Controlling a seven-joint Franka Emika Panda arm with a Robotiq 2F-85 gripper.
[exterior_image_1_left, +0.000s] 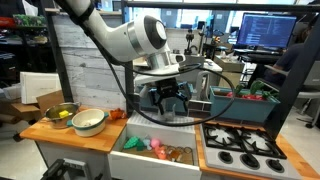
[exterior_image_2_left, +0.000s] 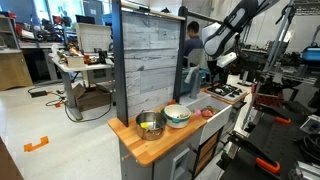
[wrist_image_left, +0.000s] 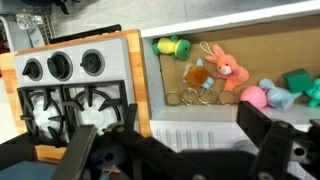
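Note:
My gripper is open, its two dark fingers wide apart and empty at the bottom of the wrist view. In exterior view 1 the gripper (exterior_image_1_left: 171, 108) hangs over an open white drawer (exterior_image_1_left: 127, 165). Inside the drawer, the wrist view shows a green and yellow toy (wrist_image_left: 173, 47), an orange figure (wrist_image_left: 230, 67), a small amber-coloured item (wrist_image_left: 197, 75), a pink piece (wrist_image_left: 254, 97), a light blue piece (wrist_image_left: 281, 97) and green pieces (wrist_image_left: 297, 81). None of these touches the fingers.
Right of the drawer is a gas stove (exterior_image_1_left: 243, 150) with black grates and knobs. A pale pot (exterior_image_1_left: 89, 122) and a steel pot (exterior_image_1_left: 62, 113) stand on the wooden counter at left. Behind the stove sits a teal basket (exterior_image_1_left: 240, 108) holding items.

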